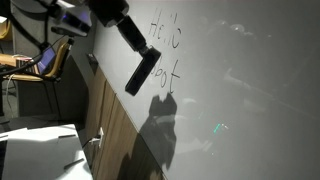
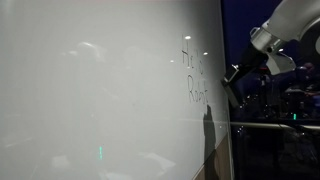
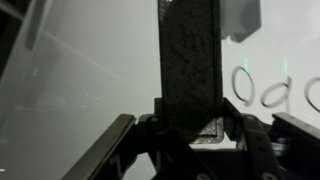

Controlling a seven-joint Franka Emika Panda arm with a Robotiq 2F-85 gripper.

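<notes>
A black block that looks like a whiteboard eraser is clamped in my gripper, reaching out past the fingers in the wrist view. In exterior view 1 the eraser hangs tilted over the start of the lower word and covers it. Exterior view 2 places it at the board's right side, right of the writing. The whiteboard bears black handwriting: "Hello" above, "bot" visible below. Whether the eraser touches the board cannot be told.
A white table with small dark objects stands at lower left, near wooden panelling under the board. Behind it is a chair. The right part of the board is bare apart from reflections.
</notes>
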